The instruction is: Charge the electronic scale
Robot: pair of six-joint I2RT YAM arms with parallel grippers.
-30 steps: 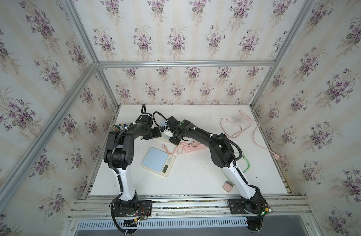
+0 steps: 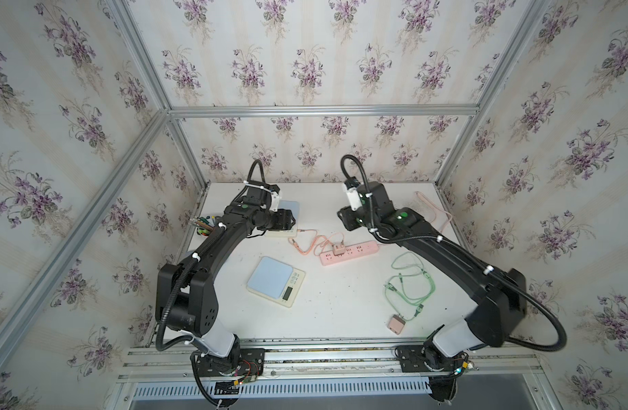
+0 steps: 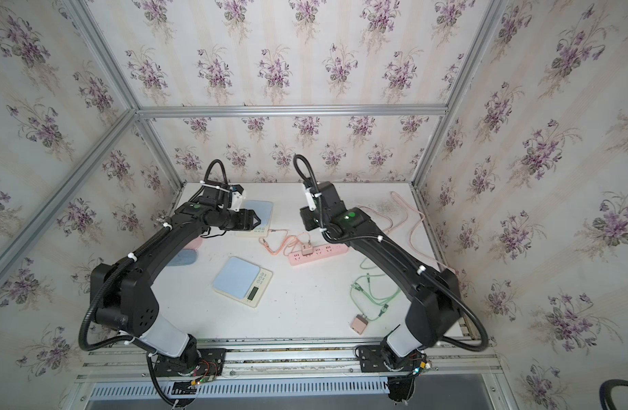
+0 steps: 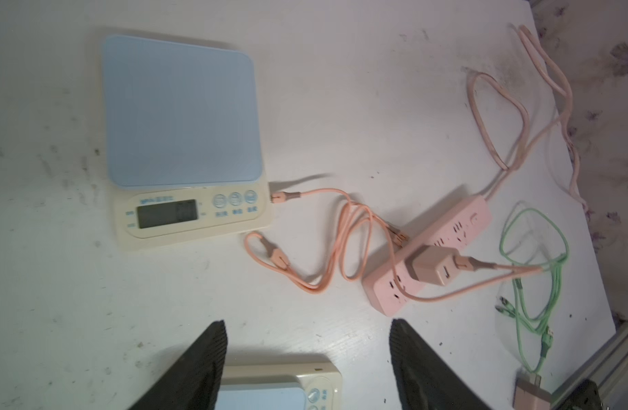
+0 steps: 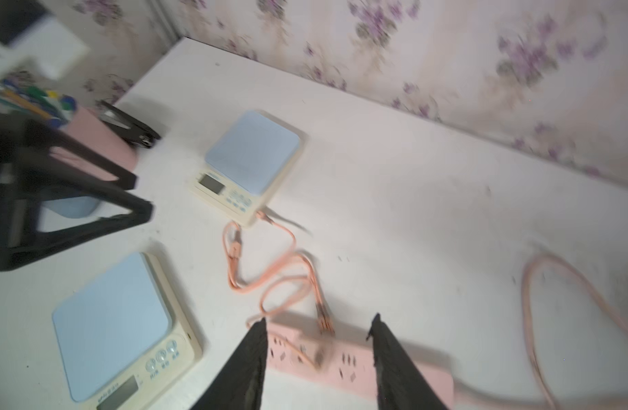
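Note:
At the back left lies a scale (image 4: 184, 116) with a blue plate. A pink cable's plug (image 4: 283, 196) meets its right side in the left wrist view; how deep it sits I cannot tell. The cable runs in loops to the pink power strip (image 4: 457, 224), where a pink adapter (image 4: 434, 264) is seated. My left gripper is open, high above the table, nothing between its fingers. Over the strip area, my right gripper is raised, its fingers apart and empty. A second scale (image 2: 274, 280) lies nearer the front, with no cable seen at it.
A green cable (image 2: 416, 287) with a pink adapter (image 2: 396, 324) lies at the front right. Pink cord (image 2: 440, 212) trails along the right edge. A pink pen holder (image 5: 98, 140) stands at the left. The table's front middle is clear.
Both arms have lifted and drawn back from the back scale, the right one swinging rightward. The right gripper is now away from the scale's right side, leaving the cable plug there.

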